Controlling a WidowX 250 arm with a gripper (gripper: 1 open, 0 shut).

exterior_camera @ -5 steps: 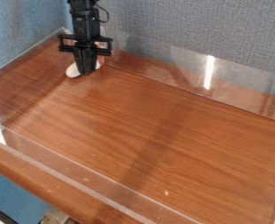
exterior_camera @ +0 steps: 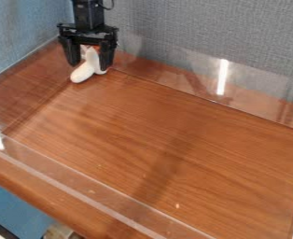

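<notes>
My black gripper (exterior_camera: 90,54) is high in the back left corner of the wooden table, fingers apart and open. Just under and behind it lies a small whitish object (exterior_camera: 82,73), pale and elongated, partly hidden by the fingers. I cannot tell whether the fingers touch it.
The wooden table (exterior_camera: 174,140) is bare across the middle and right. Clear low walls (exterior_camera: 255,103) edge it, with grey padded panels (exterior_camera: 212,37) behind and at the left. Blue shows beyond the near left edge.
The gripper has risen slightly and shifted a little left, uncovering more of the whitish object beneath it.
</notes>
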